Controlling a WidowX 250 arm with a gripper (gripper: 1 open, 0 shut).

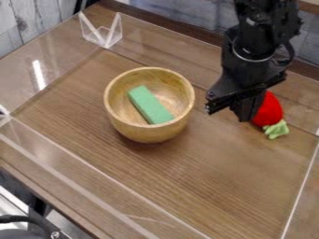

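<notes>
The black robot gripper (234, 105) hangs low over the table at the upper right, directly left of a red round object with green leaves (267, 110), partly overlapping it in this view. Whether its fingers are open or touching the red object is hard to tell. A wooden bowl (117, 101) at centre left holds a green block (149, 105).
The wooden table (137, 187) is clear across the front and left. A clear plastic object (103, 30) stands at the back left. A dark part of some equipment shows at the lower left edge.
</notes>
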